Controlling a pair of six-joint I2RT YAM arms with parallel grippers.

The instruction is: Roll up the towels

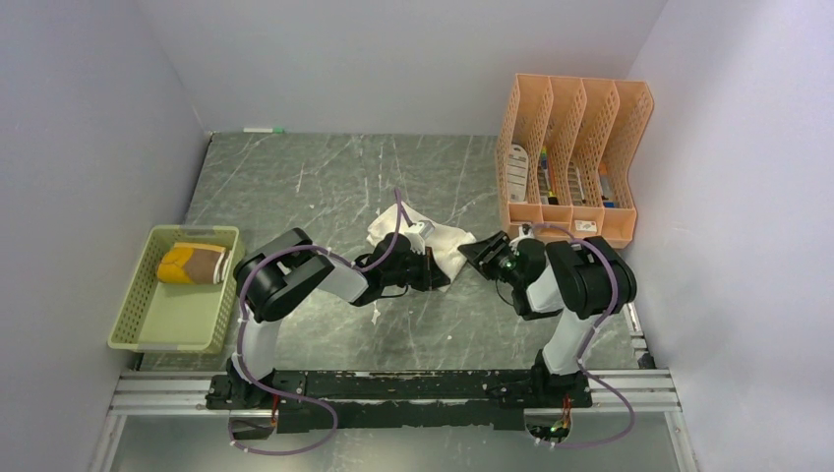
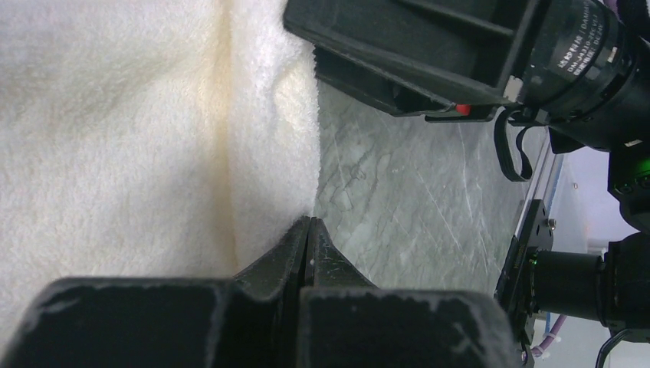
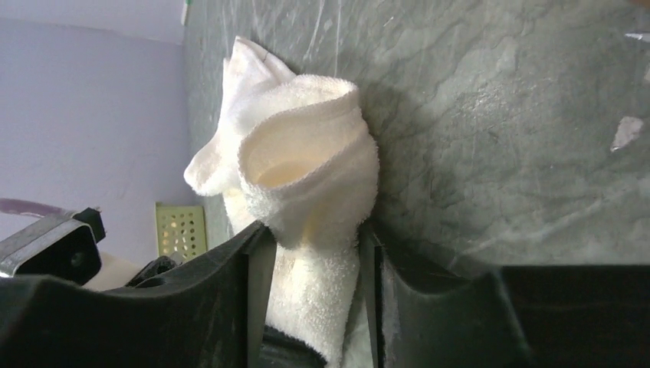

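Note:
A white towel (image 1: 447, 246) lies partly folded in the middle of the table. My left gripper (image 1: 430, 275) is shut on its near part; in the left wrist view the fingertips (image 2: 295, 257) press at the folded edge of the towel (image 2: 115, 153). My right gripper (image 1: 474, 251) is at the towel's right end. In the right wrist view its fingers stand part open, one on each side of a loose, curled fold of the towel (image 3: 314, 192); whether they grip it is unclear.
A green basket (image 1: 128, 324) with yellow and brown folded cloth stands at the left. An orange divided organiser (image 1: 620, 224) with small items is at the back right. The back middle of the table is clear.

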